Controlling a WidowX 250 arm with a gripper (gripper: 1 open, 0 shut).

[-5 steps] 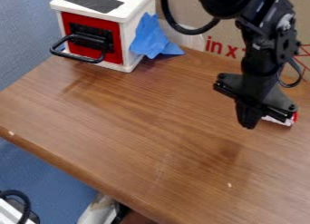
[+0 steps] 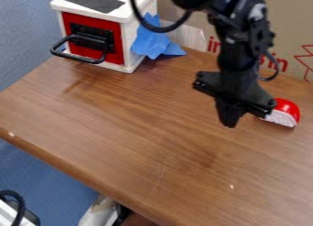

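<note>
The black robot gripper (image 2: 230, 111) hangs over the right half of the wooden table, its tip angled downward. A red and white object (image 2: 281, 113) lies just to its right, partly behind it. Whether the fingers are open or shut is hard to make out.
A red and white toy oven (image 2: 102, 37) with a black handle stands at the back left, with a blue cloth (image 2: 154, 45) beside it. A cardboard panel lines the back. The middle and front of the table are clear.
The gripper has moved left and up a little, showing more of the red and white object at its right.
</note>
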